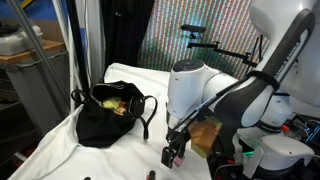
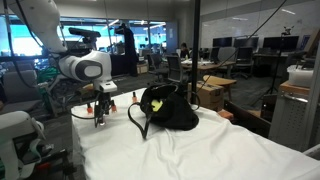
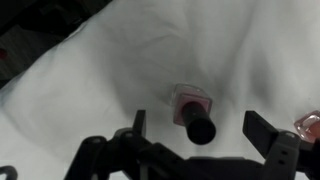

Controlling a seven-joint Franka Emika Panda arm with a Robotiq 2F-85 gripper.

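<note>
In the wrist view, a small clear-and-pink bottle with a black cap (image 3: 197, 118) stands on the white cloth, seen from nearly above. My gripper is open, with one finger on each side of the bottle and a visible gap to both. From exterior view 1, the gripper (image 1: 174, 154) is low over the cloth, and pink of the bottle (image 1: 179, 160) shows by its fingers. A black bag (image 1: 105, 113) lies open on the cloth farther back, with something yellow-green inside.
Another reddish bottle (image 3: 309, 126) is at the right edge of the wrist view. Black caps (image 1: 151, 175) poke up at the bottom of exterior view 1. Bare white cloth (image 2: 210, 150) covers much of the table in exterior view 2.
</note>
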